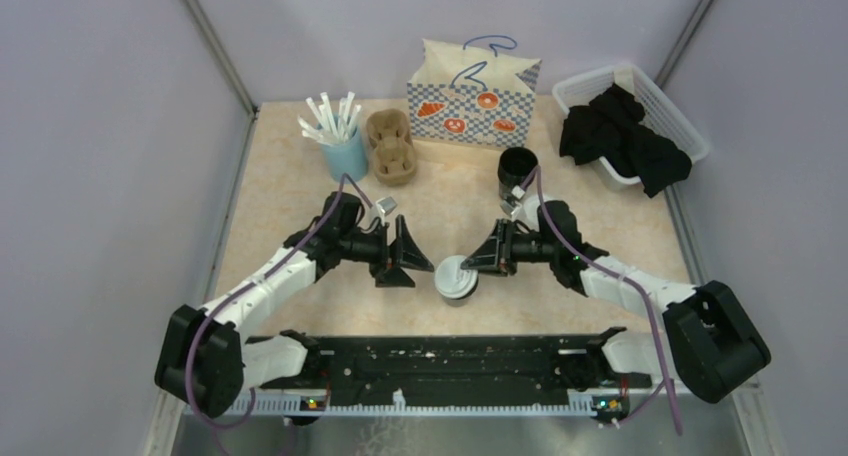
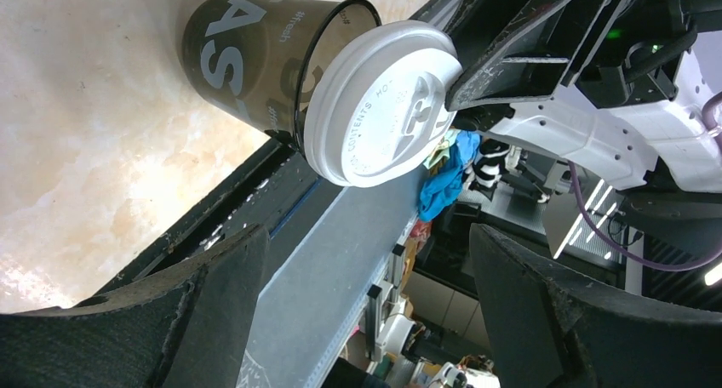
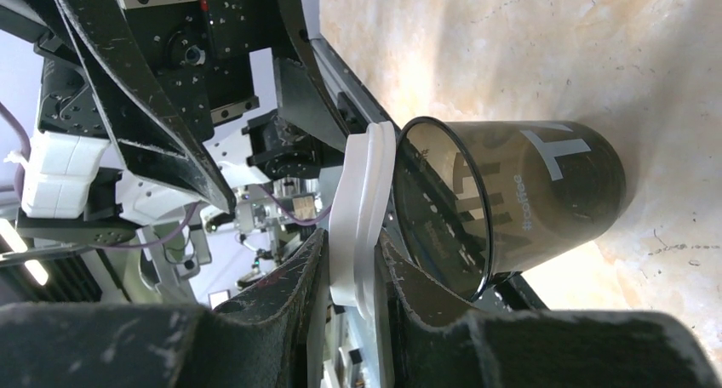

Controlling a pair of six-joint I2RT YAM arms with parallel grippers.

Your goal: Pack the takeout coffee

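Near the table's front middle stands a dark translucent cup (image 3: 553, 196) with printed lettering. My right gripper (image 1: 468, 267) is shut on the edge of a white lid (image 2: 383, 107). In the right wrist view the lid is tilted against the cup's mouth, with a gap between lid and rim on the side facing that camera; whether it touches elsewhere I cannot tell. Just left of the cup, my left gripper (image 1: 422, 274) is open, its fingers (image 2: 213, 303) wide apart with nothing between them.
A second dark cup (image 1: 517, 166) stands behind the right arm, close to another white lid (image 1: 541, 209). Along the back are a straw holder (image 1: 346, 156), a cardboard carrier (image 1: 391, 146), a paper bag (image 1: 472, 111) and a white basket (image 1: 665, 116) with black cloth.
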